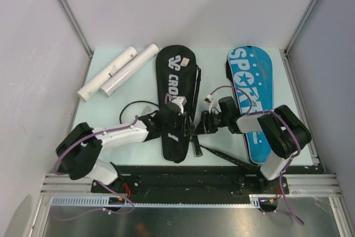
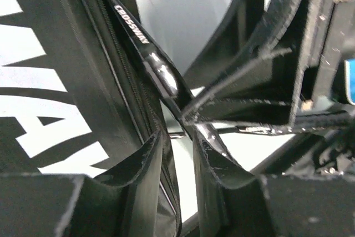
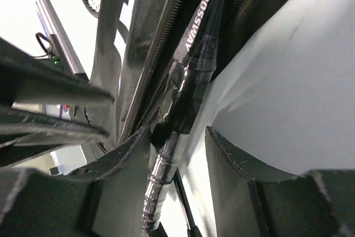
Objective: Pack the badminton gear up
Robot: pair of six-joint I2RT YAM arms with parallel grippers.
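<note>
A black Crossway bag (image 1: 169, 67) lies in the table's middle, its zipper side crossed by a black Crossway-labelled racket handle, also close in the right wrist view (image 3: 183, 92). My left gripper (image 1: 187, 126) is over the bag's right edge, its fingertips beside that handle (image 2: 178, 140). My right gripper (image 1: 202, 126) is just right of it, its fingertips (image 3: 177, 137) either side of the handle; whether they grip it I cannot tell. A second black shaft (image 1: 224, 155) lies at the front right. The racket head at the left is partly hidden by my left arm.
A blue Sport bag (image 1: 252, 73) lies along the right side. Two white tubes (image 1: 127, 70) lie at the back left. Bare table (image 1: 216, 59) shows between the bags at the back. Walls bound both sides.
</note>
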